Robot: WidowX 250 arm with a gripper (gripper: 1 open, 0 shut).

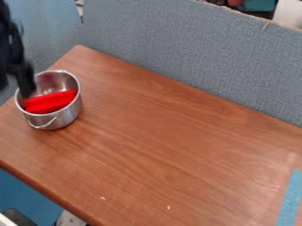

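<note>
A steel pot (65,116) with a wire handle stands at the left of the wooden table, holding a red object (49,101). My black gripper (19,76) is at the left edge, above and beside the pot's rear left rim, mostly out of frame and blurred; its fingertips are hard to make out.
The wooden table (177,159) is bare to the right of the pot, apart from a blue tape strip (290,198) at the right. A grey padded wall (189,62) runs along the back.
</note>
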